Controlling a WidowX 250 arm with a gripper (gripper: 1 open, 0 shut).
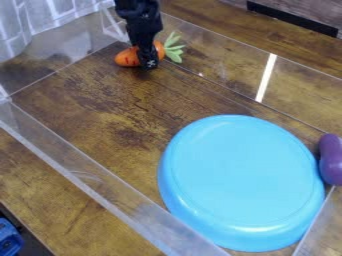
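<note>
My black gripper (144, 55) is at the top left of the view, low over an orange toy carrot (127, 58) with pale green leaves (174, 47). Its fingers are around or against the carrot's body; whether they are shut on it I cannot tell. A large light blue round plate (241, 180) lies at the lower right, with a purple eggplant (331, 158) at the right edge beside it.
Clear plastic walls border the wooden table (120, 130) on the left and front. A blue object (7, 238) sits at the lower left corner. The middle of the table is clear.
</note>
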